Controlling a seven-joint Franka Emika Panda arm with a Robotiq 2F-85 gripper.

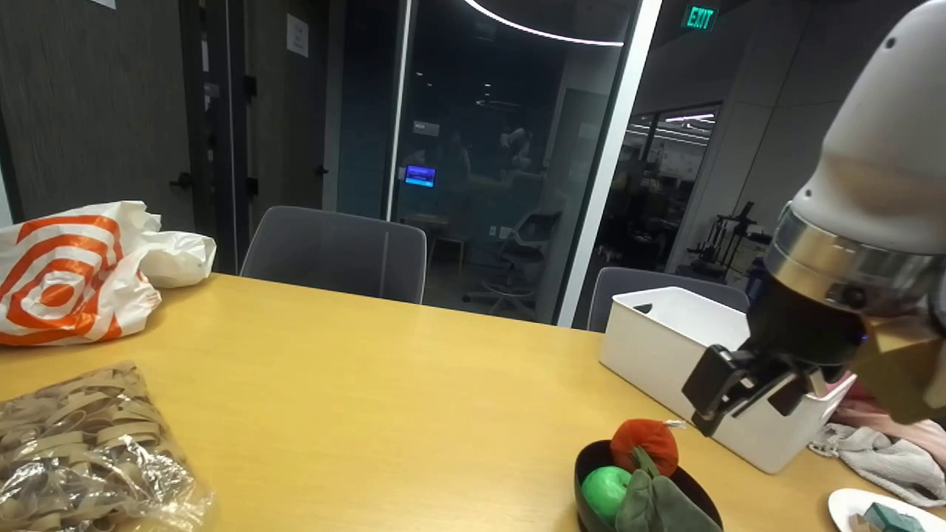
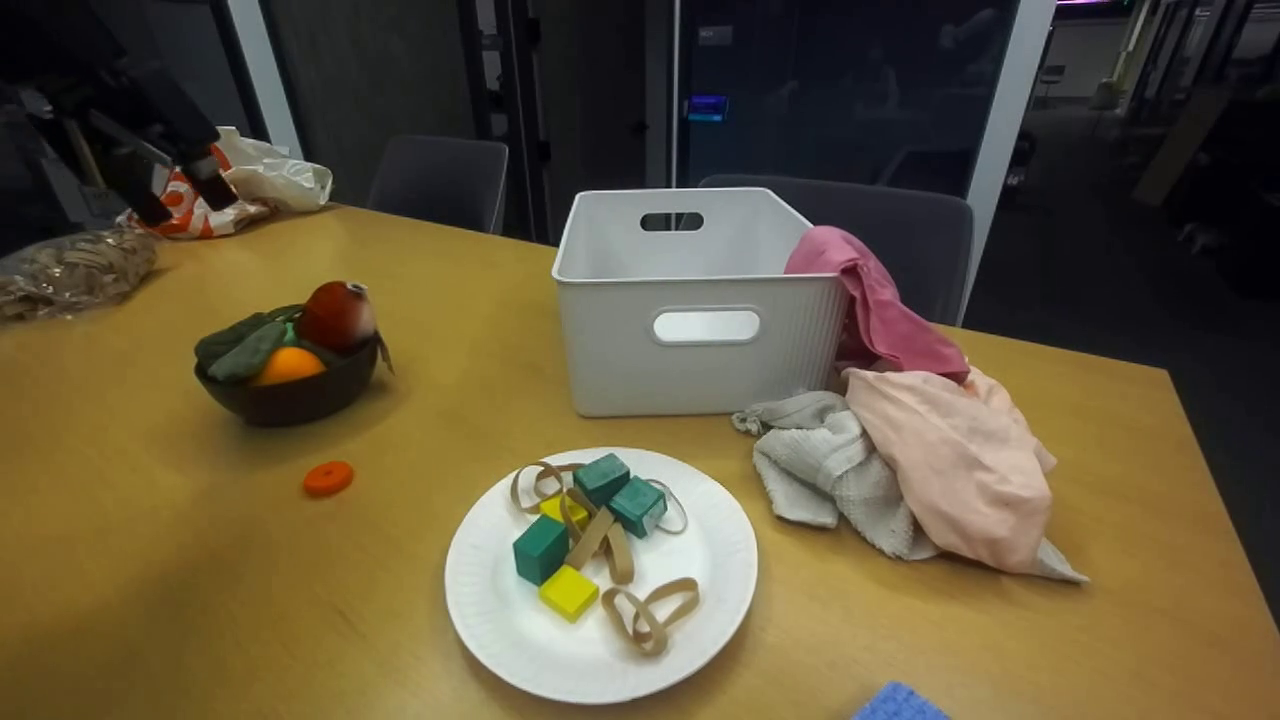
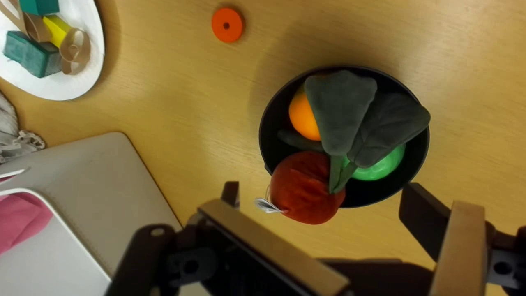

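Note:
My gripper stands open above the table, nothing between its fingers. Below it in the wrist view is a black bowl [image 3: 268, 123]. The bowl holds a dark red, round plush item [image 3: 305, 192] with a small tag, an orange fruit [image 3: 303, 116], a green fruit [image 3: 382, 165] and grey-green cloth leaves [image 3: 340, 108]. The red item bulges over the rim on the side nearest the fingers. In exterior view 2 the gripper [image 2: 186, 198] hangs at the upper left, higher than the bowl [image 2: 288, 402] and clear of it.
An orange disc [image 2: 327, 479] lies beside the bowl. A white plate [image 2: 492, 624] carries green and yellow blocks and tan bands. Behind it stands a white bin [image 2: 708, 360] with pink cloth [image 2: 864, 282] over its edge; crumpled cloths [image 2: 948, 456] lie alongside. Bare table stretches left of the bowl.

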